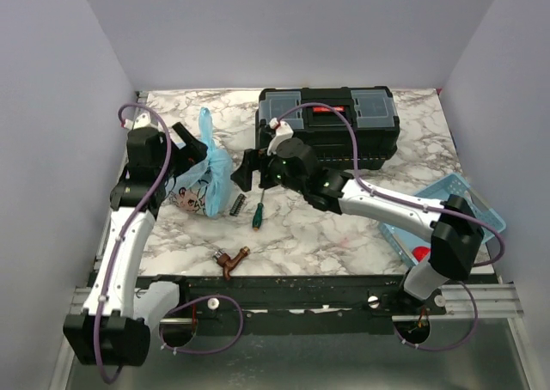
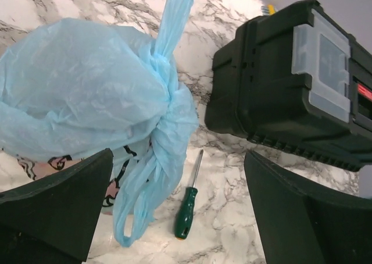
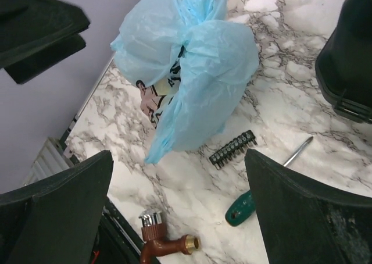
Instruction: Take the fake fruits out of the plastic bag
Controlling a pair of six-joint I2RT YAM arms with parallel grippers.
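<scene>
A light blue plastic bag [image 1: 215, 171], knotted in a loose twist, lies at the back left, a printed item [image 2: 55, 168] showing beneath or inside it; what it holds is mostly hidden. My left gripper [image 1: 185, 145] is open above the bag's left part, nothing between its fingers. My right gripper [image 1: 253, 171] is open just right of the bag, above the screwdriver, with the bag ahead of it in the right wrist view.
A black toolbox [image 1: 326, 128] fills the back right. A screwdriver [image 1: 257, 216], a small black strip [image 1: 237, 204] and a pipe fitting [image 1: 230, 261] lie nearer. A blue basket [image 1: 400, 240] holds a red object [image 1: 420, 252]. The right-middle table has my right arm reaching over it.
</scene>
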